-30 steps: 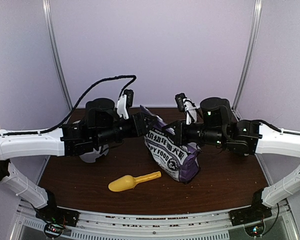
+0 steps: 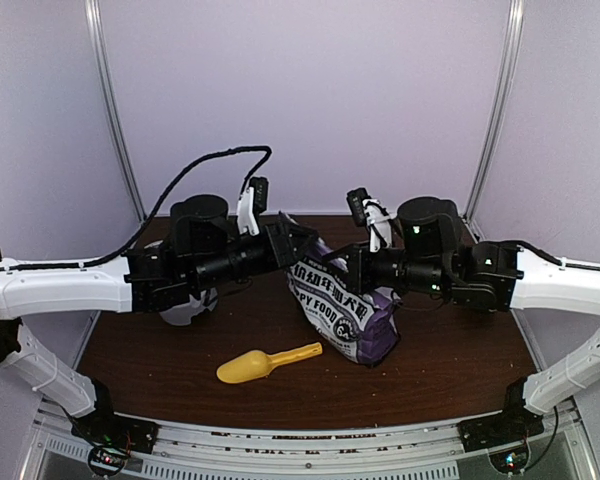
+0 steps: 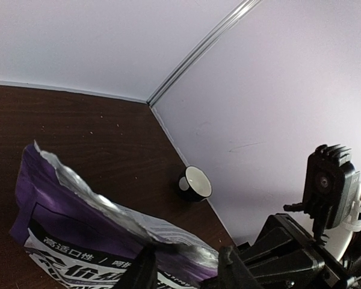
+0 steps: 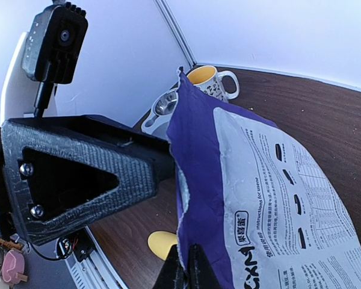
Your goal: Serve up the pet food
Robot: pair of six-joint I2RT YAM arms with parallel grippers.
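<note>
The purple and white pet food bag [image 2: 335,310] stands tilted in the middle, its crimped top edge between the two grippers. My left gripper [image 2: 305,242] is at that edge, fingers parted, the bag's top just beyond them in the left wrist view. My right gripper is shut on the bag's edge, low in the right wrist view. A yellow scoop [image 2: 255,365] lies on the table in front of the bag, its handle toward the right.
A printed mug [image 4: 210,85] and a metal bowl [image 4: 161,107] stand at the left side, mostly hidden from above by the left arm. A dark cup [image 3: 194,186] stands near the right wall. The front table is clear beside the scoop.
My left arm has shifted very slightly in the top view. The bag, scoop and right arm look unchanged.
</note>
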